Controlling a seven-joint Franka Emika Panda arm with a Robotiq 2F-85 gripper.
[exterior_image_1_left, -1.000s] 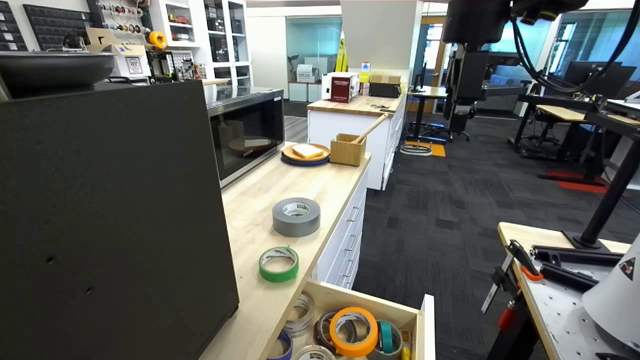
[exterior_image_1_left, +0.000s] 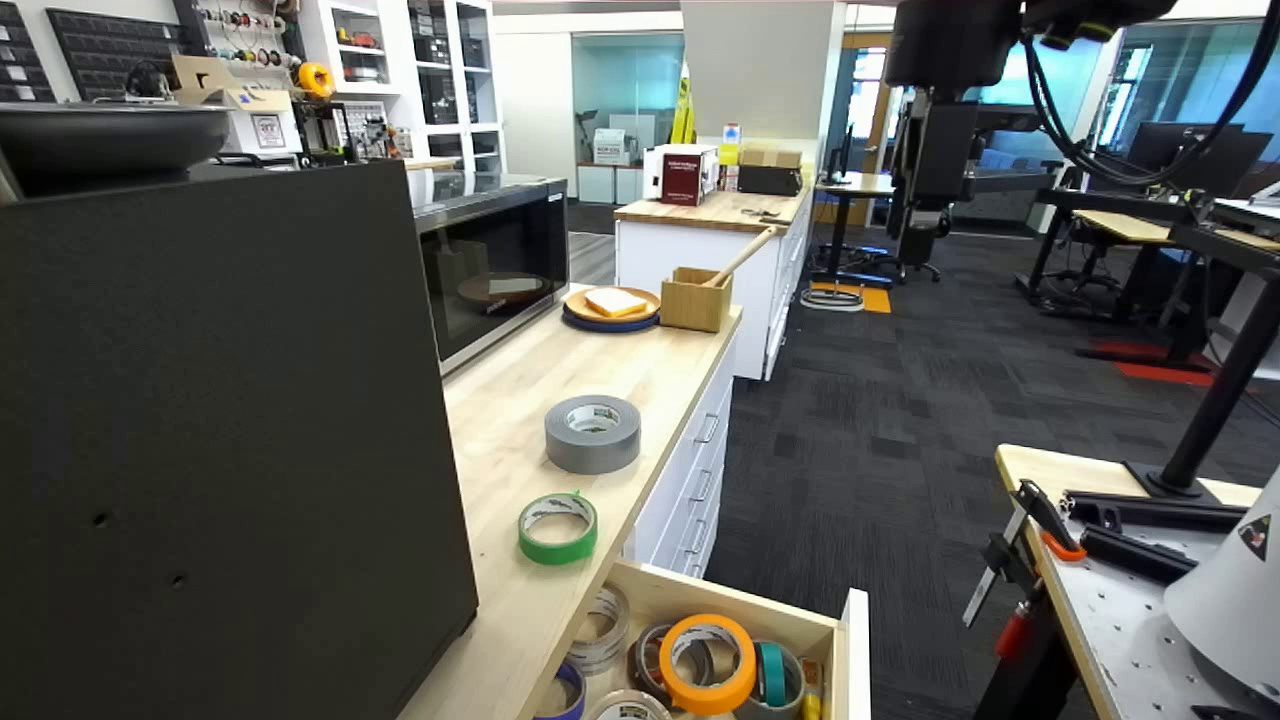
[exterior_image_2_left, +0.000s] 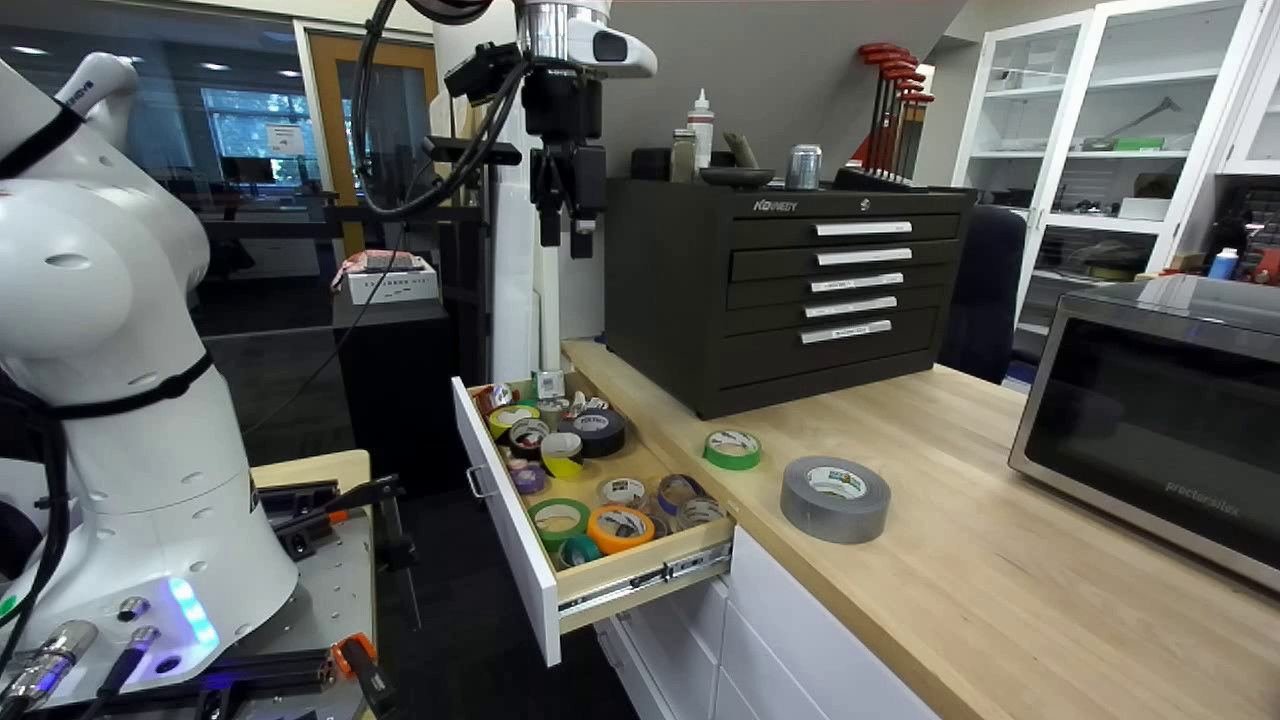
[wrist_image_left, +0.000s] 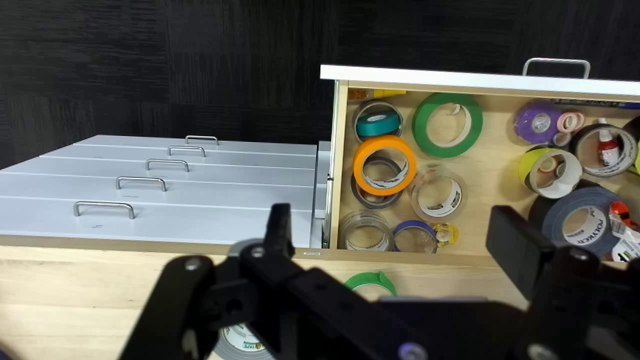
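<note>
My gripper (exterior_image_2_left: 566, 246) hangs high above the pulled-out drawer (exterior_image_2_left: 510, 540); in the wrist view its two fingers (wrist_image_left: 279, 231) stand wide apart, open, with nothing between them. On the wooden counter lie a small green tape roll (exterior_image_1_left: 558, 529) and, beyond it, a larger grey tape roll (exterior_image_1_left: 593, 434). Many rolls fill the drawer, among them an orange roll (wrist_image_left: 384, 165), a wide green roll (wrist_image_left: 447, 125) and a purple roll (wrist_image_left: 535, 122). In the wrist view my gripper hides part of both counter rolls.
A black tool chest (exterior_image_2_left: 672, 288) stands on the counter behind the drawer. Farther along are a microwave (exterior_image_2_left: 1164, 420), a plate with bread (exterior_image_1_left: 614, 302) and a wooden box (exterior_image_1_left: 696, 300). Bare counter lies around the grey roll.
</note>
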